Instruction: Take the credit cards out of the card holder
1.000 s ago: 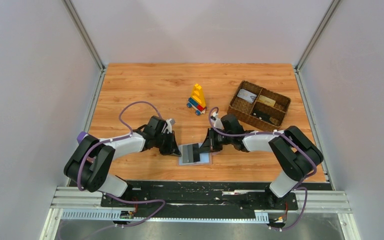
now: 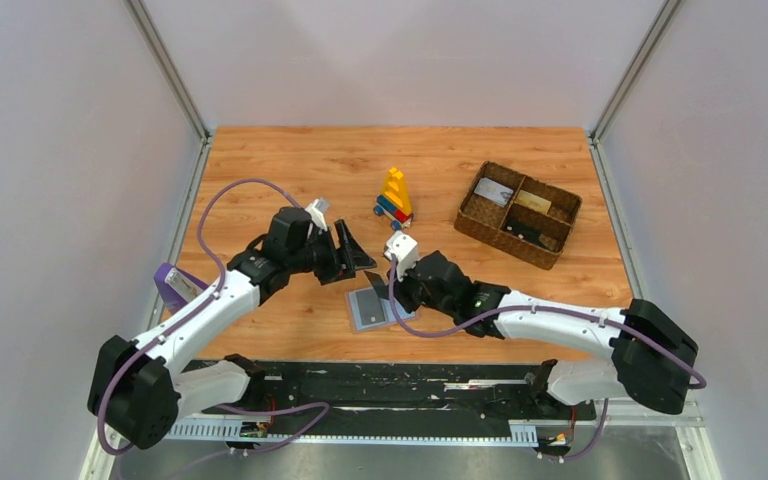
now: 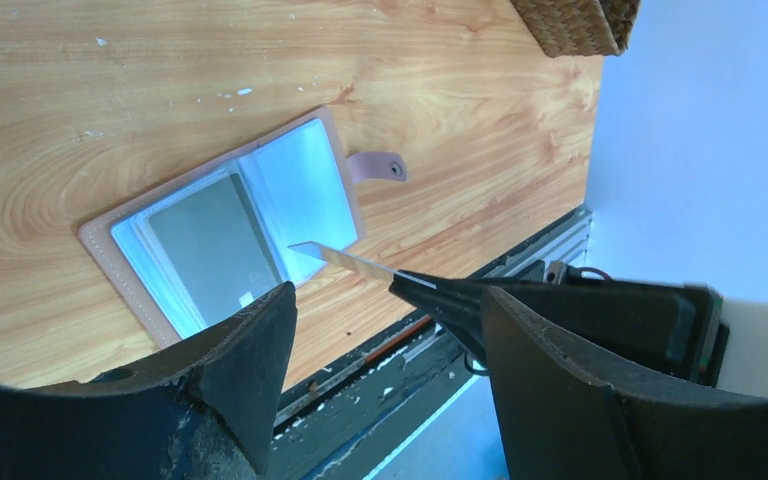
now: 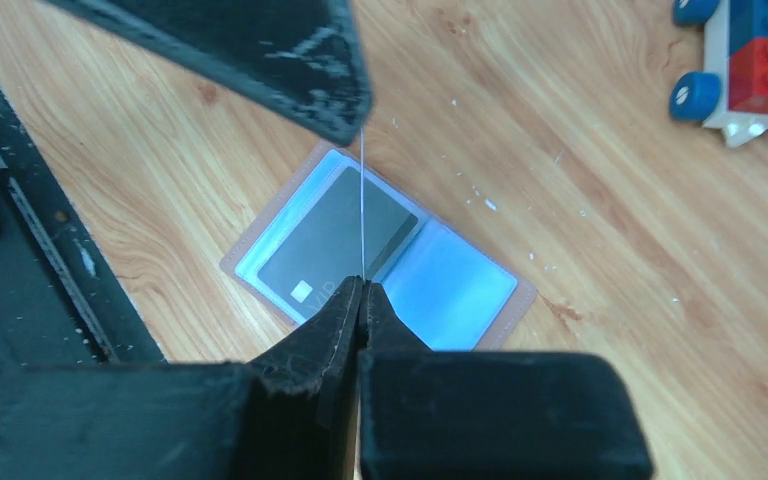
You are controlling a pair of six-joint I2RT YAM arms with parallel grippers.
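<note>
The open card holder lies on the table with a grey card in its left sleeve, also visible in the right wrist view (image 4: 330, 240). My right gripper is shut on a thin card (image 3: 350, 262), held edge-on above the holder; in the top view it is a dark card (image 2: 376, 283). My left gripper hangs open above the holder, beside that card, with nothing between its fingers.
A toy brick vehicle (image 2: 395, 200) stands behind the holder. A wicker basket (image 2: 515, 245) sits at the back right. A purple object (image 2: 175, 287) is at the left edge. The back left of the table is clear.
Both arms have risen from the holder; my right gripper has lifted a dark card and moved left, and my left gripper has opened.
</note>
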